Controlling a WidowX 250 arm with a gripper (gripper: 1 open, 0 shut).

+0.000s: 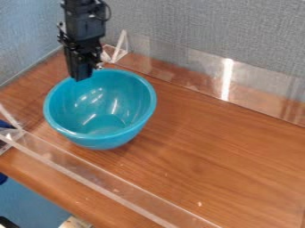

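A large turquoise bowl (pixel 102 111) rests on the wooden table (pixel 220 160), left of centre. My black gripper (pixel 84 73) hangs from the top over the bowl's back-left rim, its tip at or just behind that rim. It looks shut, with nothing visible between its fingers, though the tip is small to see.
A clear strip (pixel 227 78) runs along the back wall, and a clear rail crosses the front left. A blue object (pixel 5 125) sits at the left edge. The right half of the table is free.
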